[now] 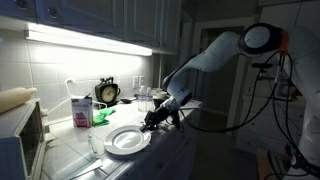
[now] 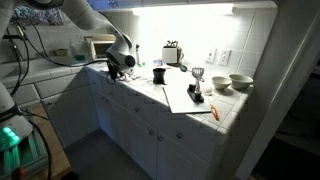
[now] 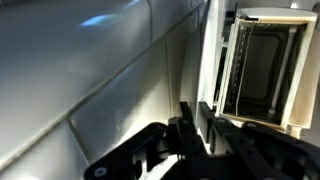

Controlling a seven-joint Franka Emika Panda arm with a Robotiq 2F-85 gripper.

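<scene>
A round white plate [image 1: 125,141] is near the front edge of the counter in exterior view 1, tilted with its face partly towards the camera. At its right rim is my gripper [image 1: 149,125], fingers closed, apparently with the rim between them. Dark fingers fill the bottom of the wrist view, and a pale, narrow strip runs away from them, probably the plate [image 3: 209,65] seen edge-on. The exact contact is too dark to make out. In exterior view 2 the arm [image 2: 122,50] hides most of the plate.
A toaster oven [image 1: 28,115] stands left of the plate. Behind are a carton [image 1: 82,111], a green cloth [image 1: 103,116] and a dark round clock-like item [image 1: 107,91]. Further along the counter lie a white board [image 2: 185,101] and bowls [image 2: 241,82].
</scene>
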